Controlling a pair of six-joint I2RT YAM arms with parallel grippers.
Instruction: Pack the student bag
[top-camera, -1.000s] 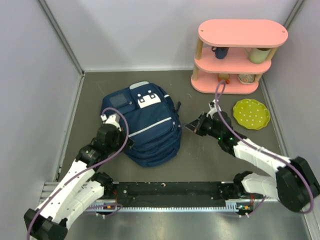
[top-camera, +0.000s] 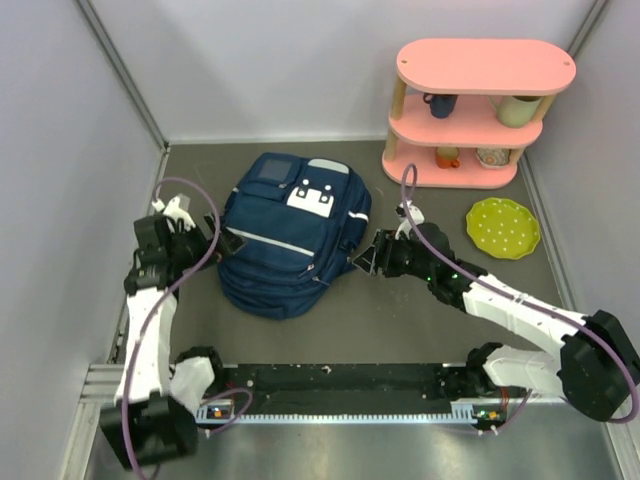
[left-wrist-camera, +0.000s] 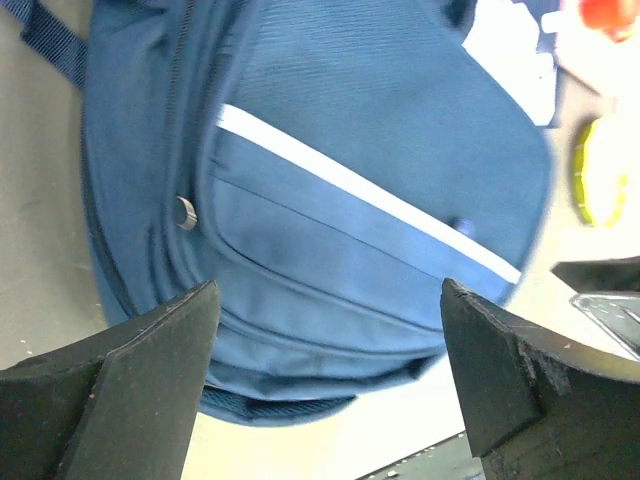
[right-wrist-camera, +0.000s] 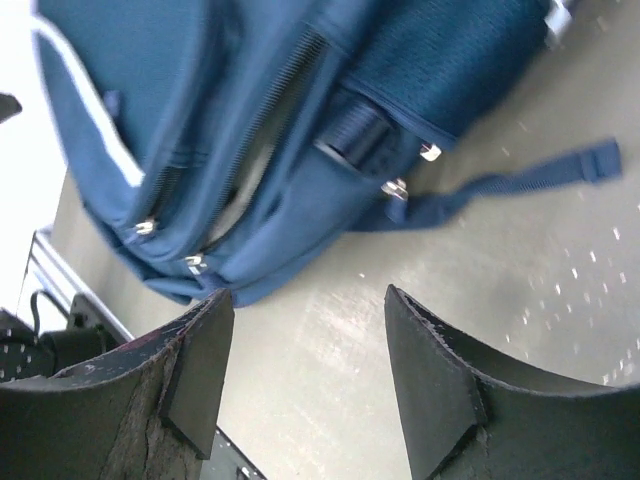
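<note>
The navy student bag (top-camera: 290, 240) lies flat on the dark table, with a pale stripe, zips and a white face patch; in both wrist views it fills much of the picture. My left gripper (top-camera: 222, 236) is at its left edge, open, its fingers (left-wrist-camera: 120, 390) over the bag with nothing clearly held. My right gripper (top-camera: 365, 258) stands open beside the bag's lower right side; in the right wrist view its two fingers are over bare table near the zip pulls and a strap (right-wrist-camera: 530, 175).
A pink shelf (top-camera: 480, 60) with mugs and pots stands at the back right. A yellow dotted plate (top-camera: 502, 228) lies at the right. Free table shows between the bag and the plate, and walls bound both sides.
The bag has shifted and turned on the table. My left gripper has moved up and outward to the left. My right gripper has moved left, nearer the bag.
</note>
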